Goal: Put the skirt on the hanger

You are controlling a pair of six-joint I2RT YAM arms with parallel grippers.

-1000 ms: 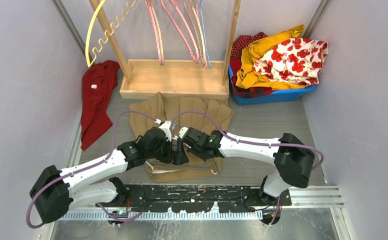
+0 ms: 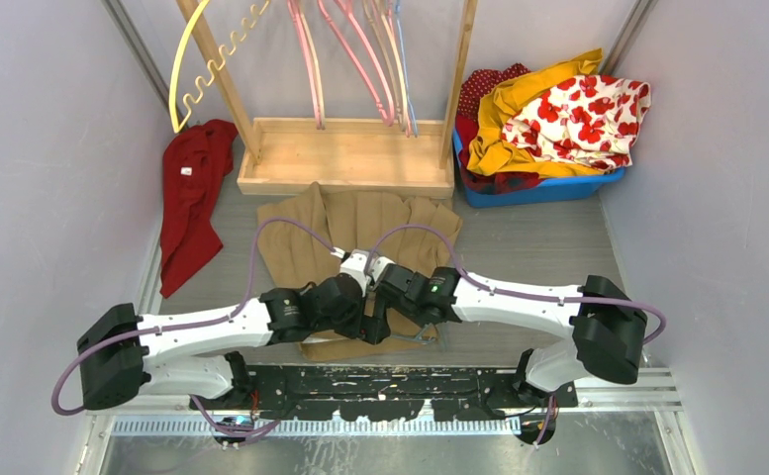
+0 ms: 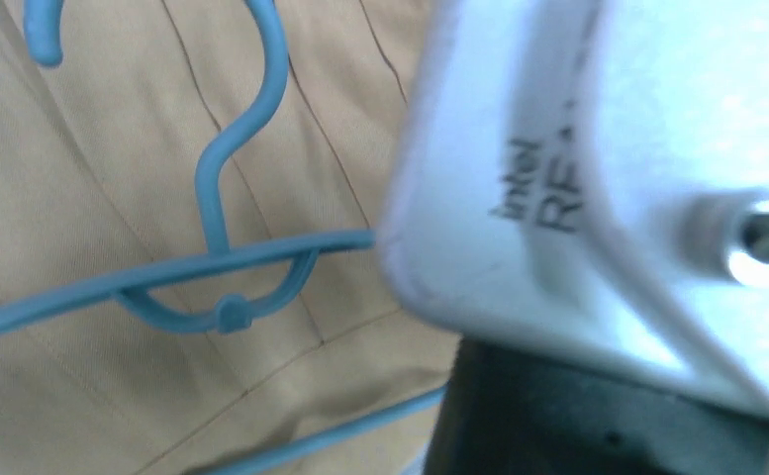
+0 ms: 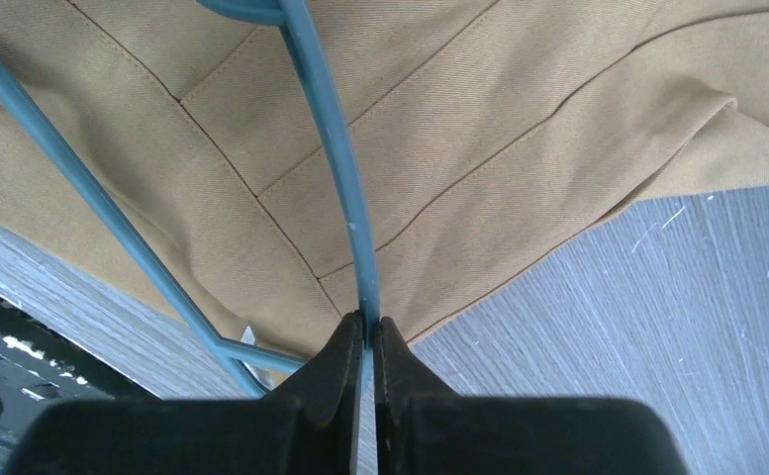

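Observation:
A tan skirt (image 2: 301, 223) lies spread on the grey floor in front of the wooden rack. On the cloth rests a light blue hanger (image 3: 246, 134); its hook and upper bar show in the left wrist view. My right gripper is shut on one bar of the hanger, close to its corner, above the skirt's waistband edge. In the top view my left gripper (image 2: 370, 330) is crowded against the right wrist over the skirt's middle. The right arm's camera body (image 3: 598, 198) covers much of the left wrist view, so the left fingers are hidden.
Behind the skirt stands the wooden rack (image 2: 345, 186), with several pink, yellow and blue hangers above it. A dark red garment (image 2: 194, 203) lies at left. The blue basket (image 2: 548, 193) at right is full of clothes. Both wrists stand very close together.
Both arms have shifted to the right over the skirt, staying close together. The hanger has moved a little to the right with them, while the skirt looks nearly the same.

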